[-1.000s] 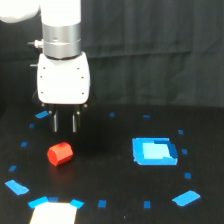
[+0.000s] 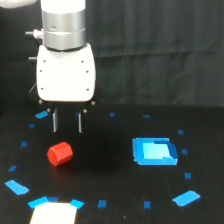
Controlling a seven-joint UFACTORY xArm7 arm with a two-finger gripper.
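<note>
My gripper (image 2: 68, 123) points downward at the left of the camera view, under its white hand. The two dark fingers stand apart, with nothing visible between them. Below them, a red block (image 2: 60, 153) lies on the black table, apart from the fingertips. A blue-bordered square with a white middle (image 2: 154, 150) lies to the right of the block; its white centre looks empty.
Blue tape strips (image 2: 186, 198) and several small blue marks dot the dark surface (image 2: 110, 170). A pale square (image 2: 53, 213) sits at the bottom left edge. Between block and blue-bordered square the table is clear.
The gripper has shifted slightly to the right and a little up. The red block and the blue-bordered square appear unmoved.
</note>
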